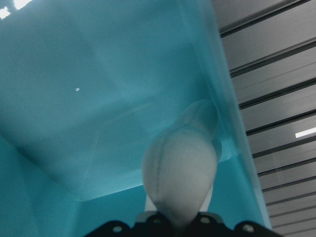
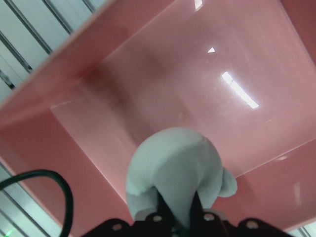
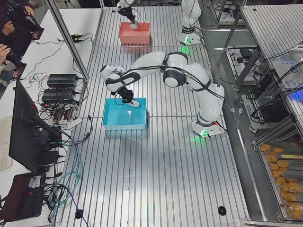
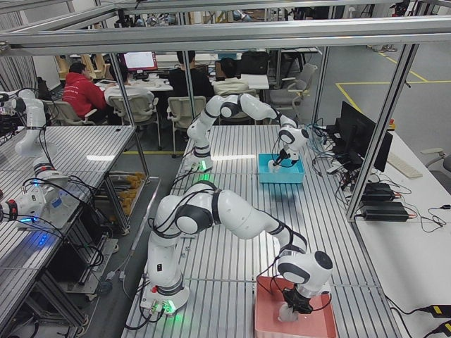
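Note:
A white plush toy (image 1: 180,163) is held in my left gripper (image 3: 129,100), down inside the blue bin (image 1: 84,98) beside one wall; in the left wrist view it covers most of the fingers. A second pale plush toy (image 2: 173,163) is in my right gripper, its fingers pinched on it, inside the pink bin (image 2: 207,74) near a corner. The camera right view shows both arms bent down over their bins.
The slotted metal table (image 3: 165,165) is clear around both bins. A monitor (image 3: 26,127), power boxes and cables line one long side, and an upright aluminium post (image 4: 380,127) stands near it.

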